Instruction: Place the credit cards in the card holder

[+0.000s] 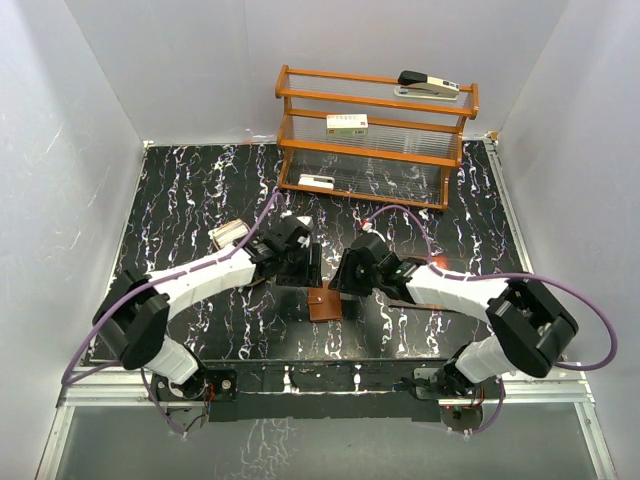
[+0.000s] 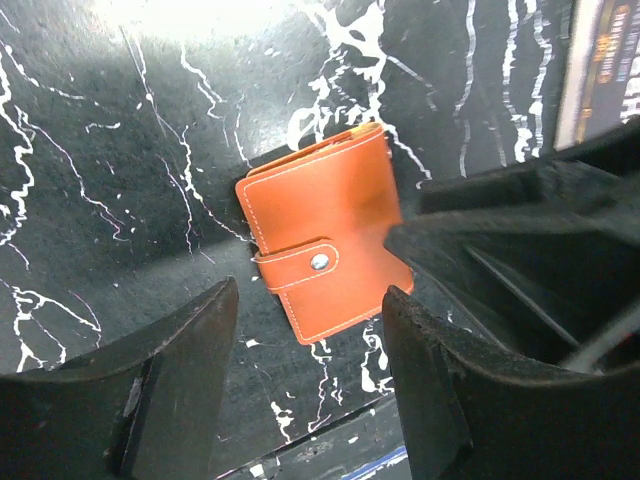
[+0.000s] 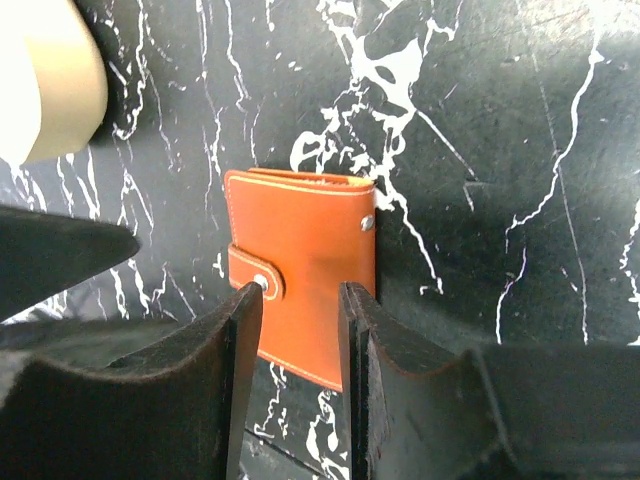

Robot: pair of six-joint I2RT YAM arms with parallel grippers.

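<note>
The orange-brown card holder lies on the black marbled table, its snap strap closed over one side in the left wrist view. Its opening edge shows a yellowish lining in that view. Over its left side hangs my left gripper, part open with nothing held. My right gripper is also part open, close above the holder; no grasp shows. Both grippers stand close together at the holder's upper end in the top view. I cannot make out any credit cards for certain.
A wooden rack stands at the back with a stapler and a small box. A cream rounded object lies near the holder. Behind the left arm is a slatted item. The front middle holds the card holder.
</note>
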